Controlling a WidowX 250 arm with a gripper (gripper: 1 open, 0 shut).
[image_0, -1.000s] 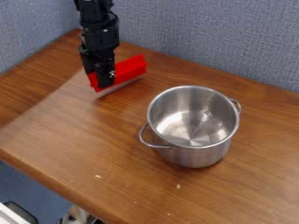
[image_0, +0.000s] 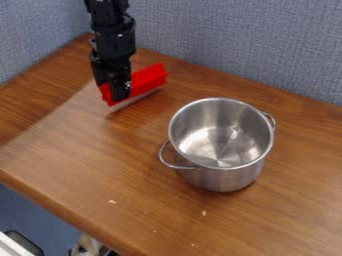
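Note:
My black gripper (image_0: 115, 78) reaches down from the top left of the camera view and is shut on a red block (image_0: 144, 77), an elongated piece lying at a slant on or just above the wooden table (image_0: 94, 170). The fingers hide part of the block. A steel pot (image_0: 221, 142) with two wire handles stands to the right and nearer the camera, apart from the block.
Grey padded walls line the back and left of the table. The table's front left edge drops to a blue-grey floor. The wood left of the pot and to its right is clear.

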